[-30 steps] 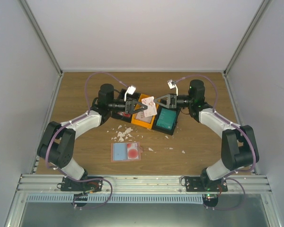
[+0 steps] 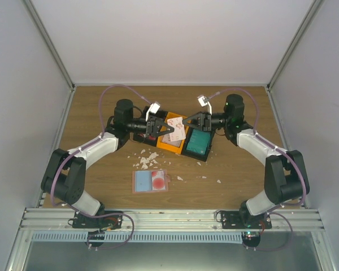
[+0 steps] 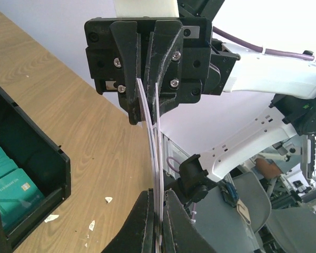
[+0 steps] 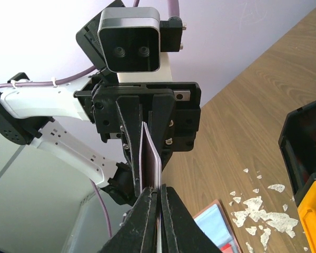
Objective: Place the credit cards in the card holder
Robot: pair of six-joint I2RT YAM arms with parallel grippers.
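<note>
A white card with reddish marks (image 2: 177,131) hangs above the boxes between my grippers. My left gripper is shut on it, and my right gripper is shut on it from the opposite side. Seen edge-on in the left wrist view, two thin card edges (image 3: 153,145) spread apart at the right gripper's fingers and run close together toward the left gripper. I cannot tell whether these are separate cards. What looks like the card holder (image 2: 150,189) lies open on the table in front, with blue and red-patterned cards in it.
Below the grippers stand joined boxes: a dark box (image 2: 137,140) on the left, an orange box (image 2: 170,148) in the middle and a black box (image 2: 194,155) with green packs (image 2: 199,141). White scraps (image 2: 144,161) litter the table. The table's front right is mostly clear.
The two card edges were nearly together about a second ago and now stand apart at the right gripper.
</note>
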